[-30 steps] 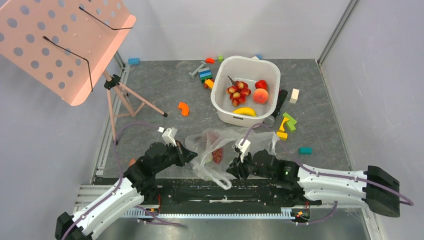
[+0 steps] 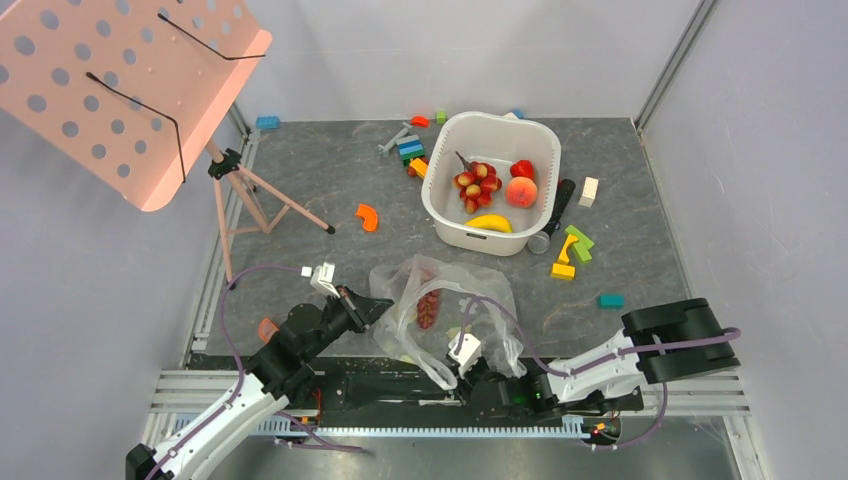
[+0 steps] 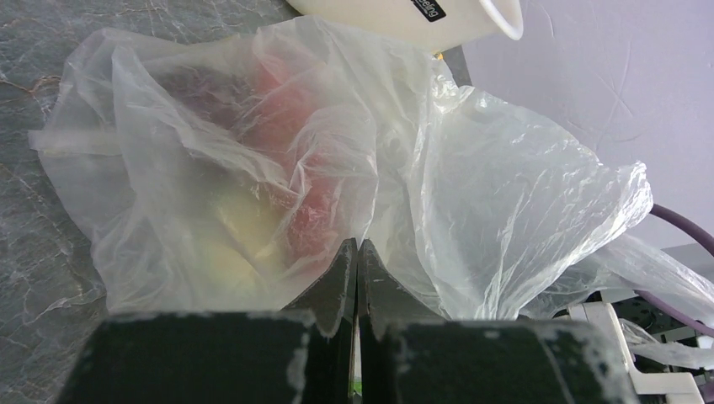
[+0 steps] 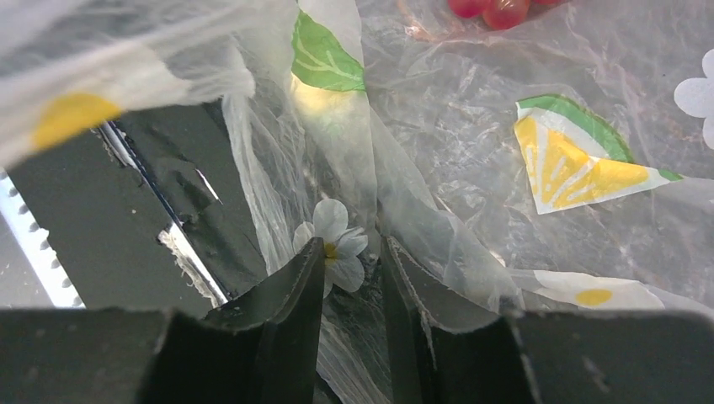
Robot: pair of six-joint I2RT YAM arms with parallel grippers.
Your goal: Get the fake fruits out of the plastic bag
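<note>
A translucent plastic bag (image 2: 410, 280) lies at the table's front middle; red grapes (image 2: 428, 308) show inside in the top view, red and pale yellow shapes through it in the left wrist view. My left gripper is shut at the bag's left side, nothing visible between its fingers. My right gripper is part open, low at the bag's front edge, fingertips at a printed strip of film (image 4: 331, 220); whether it grips any is unclear. Red grapes (image 4: 505, 10) appear at the right wrist view's top.
Behind the bag a white basket (image 2: 450, 232) holds grapes, a banana, a peach and a red fruit. Blocks lie around it. A pink stand (image 2: 150, 120) occupies the left. Table with blocks and other toy pieces on it lies under and around the basket.
My right gripper has moved left and toward the front edge, and the bag's front has shifted with it. The left gripper has moved slightly.
</note>
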